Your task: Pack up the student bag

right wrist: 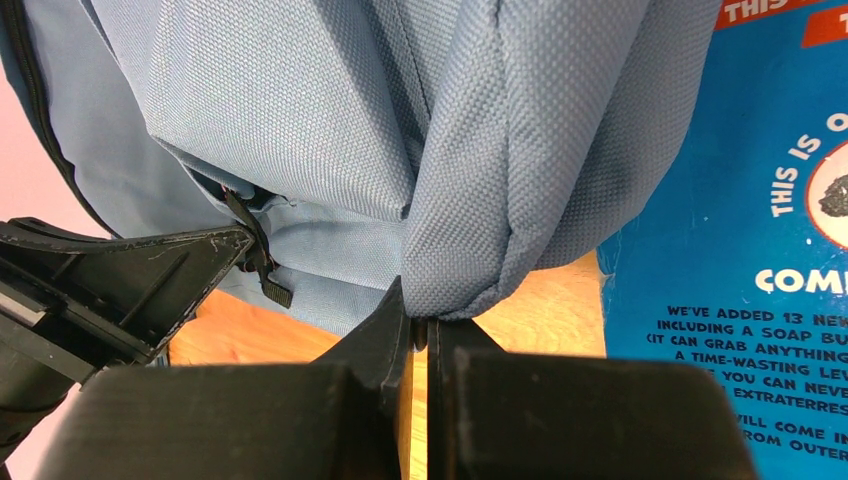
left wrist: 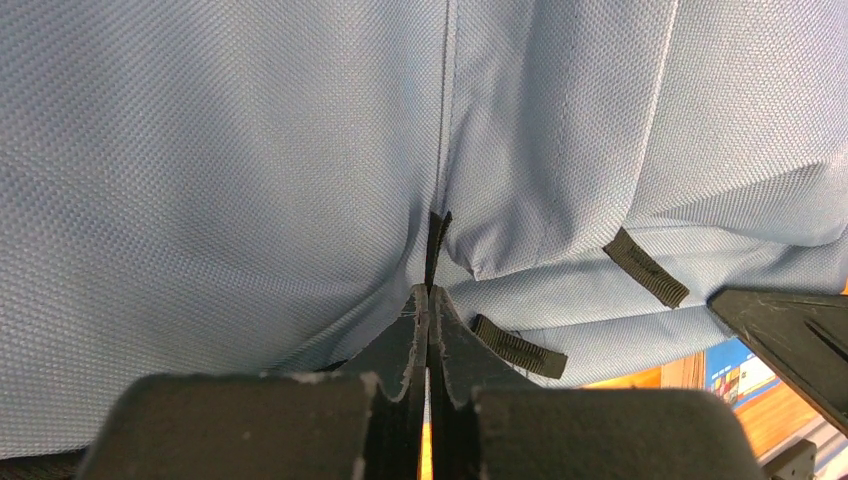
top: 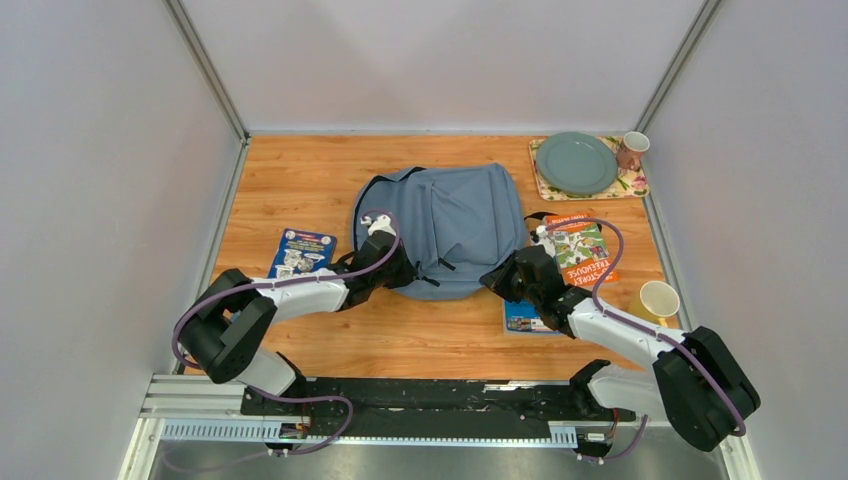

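A grey-blue bag (top: 450,215) lies flat in the middle of the table. My left gripper is shut at a small black zipper pull (left wrist: 438,230) on the bag; whether the pull sits between its tips is hard to tell. My right gripper is shut on a folded edge of the bag (right wrist: 500,180) at its right side. A blue book (right wrist: 720,260) and an orange book (top: 585,268) lie right of the bag. Another blue book (top: 305,250) lies at the left, partly behind my left arm.
At the back right a green plate (top: 576,162) and a cup (top: 632,150) sit on a floral tray (top: 550,190). A yellow mug (top: 658,300) stands at the right edge. The back left and front middle of the table are clear.
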